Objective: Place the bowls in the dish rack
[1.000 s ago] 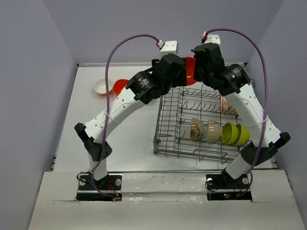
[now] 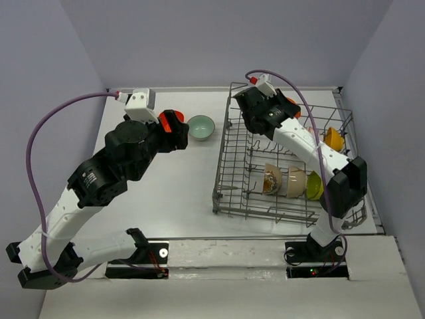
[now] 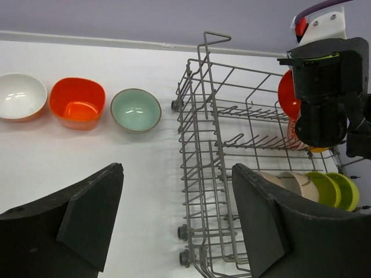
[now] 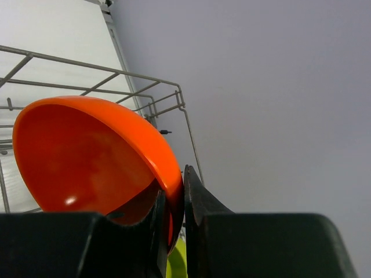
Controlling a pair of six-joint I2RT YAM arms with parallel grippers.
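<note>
My right gripper is shut on the rim of an orange-red bowl (image 4: pixel 81 156), which tilts on its side with its hollow showing. In the left wrist view that bowl (image 3: pixel 286 95) hangs at the far part of the dish rack (image 3: pixel 220 145); whether it touches the wires cannot be told. Over the counter left of the rack, my left gripper stands open and empty. Below it a white bowl (image 3: pixel 22 95), another orange-red bowl (image 3: pixel 78 101) and a pale green bowl (image 3: pixel 136 110) sit upright in a row.
Along the rack's near row stand a patterned bowl (image 2: pixel 272 179), a beige bowl (image 2: pixel 296 181) and lime-green bowls (image 2: pixel 314 186). A yellow-orange bowl (image 2: pixel 334 139) rests farther back at right. Several wire slots on the rack's left are empty. Walls border the far side and right.
A second ago both grippers were at the orange-red bowl; the left has since come away leftward, over the counter. My right gripper has carried the bowl rightward and nearer over the rack.
</note>
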